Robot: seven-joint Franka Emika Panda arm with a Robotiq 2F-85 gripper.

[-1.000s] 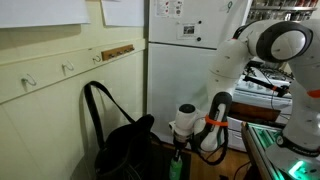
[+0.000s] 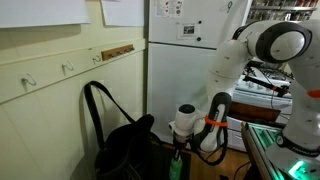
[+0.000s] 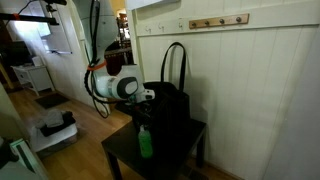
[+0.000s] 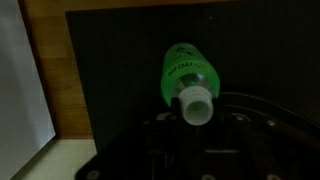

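Note:
A green bottle point(image 3: 145, 144) stands upright on the dark table point(image 3: 170, 157). From above, the wrist view shows the bottle's white cap point(image 4: 196, 105) and bright green label with dark lettering. My gripper point(image 3: 145, 110) points down just over the bottle's top, and the bottle's lower part also shows in exterior view 1 beneath it. Dark finger parts lie close to the cap in the wrist view, too dim to make out their gap or any contact. The bottle rests on the table.
A large black bag point(image 2: 125, 140) with tall handles sits on the table beside the bottle, close to the arm. Behind it is a white wall with a hook rail point(image 3: 220, 20). The table's near front area is bare.

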